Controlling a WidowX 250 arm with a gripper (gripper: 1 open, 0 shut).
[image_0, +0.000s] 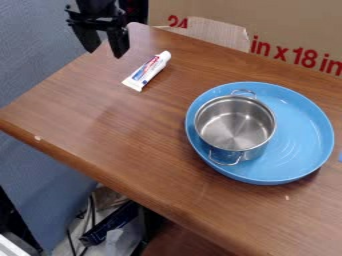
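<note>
My black gripper (102, 42) hangs at the top left, over the back left edge of the table, its two fingers apart with nothing visible between them. A white toothpaste tube (146, 71) with red and blue print lies on the wooden table to the right of and below the gripper, apart from it. A steel pot (234, 126) with wire handles stands in a blue plate (302, 151) on the right side of the table.
A cardboard box (294, 30) stands behind the table. The wooden table (107, 130) is clear at the left and front. Clutter (114, 235) lies below the table's left edge.
</note>
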